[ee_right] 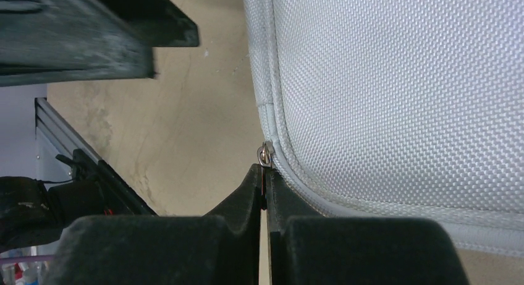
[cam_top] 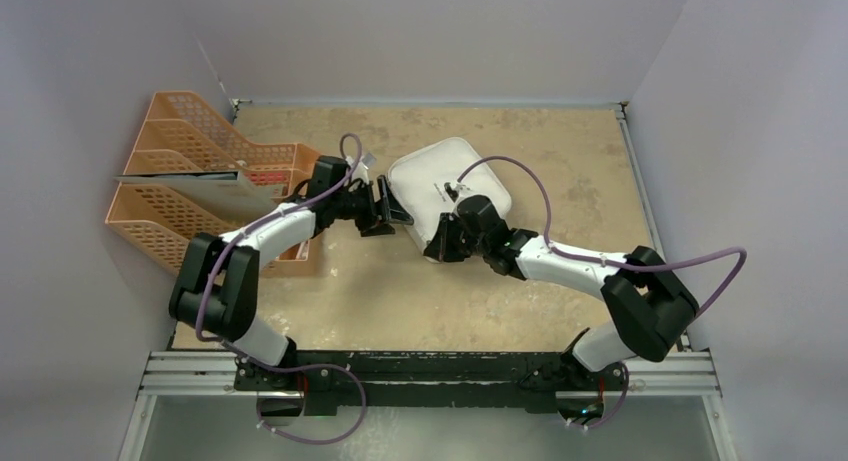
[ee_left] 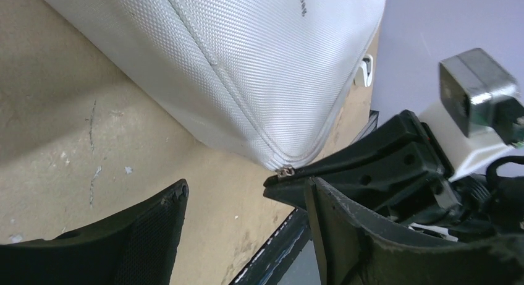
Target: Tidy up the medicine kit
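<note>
The white fabric medicine kit (cam_top: 437,179) lies closed and tilted on the table, with its woven side (ee_left: 259,62) and seam filling much of the left wrist view. At its near corner, my right gripper is shut on the small metal zipper pull (ee_right: 264,154), which shows between the fingertips. My left gripper (cam_top: 403,225) stands at the kit's left edge, part open. Nothing shows between its fingers; it is apart from the fabric in its own wrist view. Its dark fingers also reach into the upper left of the right wrist view.
An orange compartment organizer (cam_top: 170,241) stands at the left, with a flat pale sheet (cam_top: 205,193) and small items in it; the left arm passes over its right side. The table (cam_top: 570,161) is bare at the right and in front.
</note>
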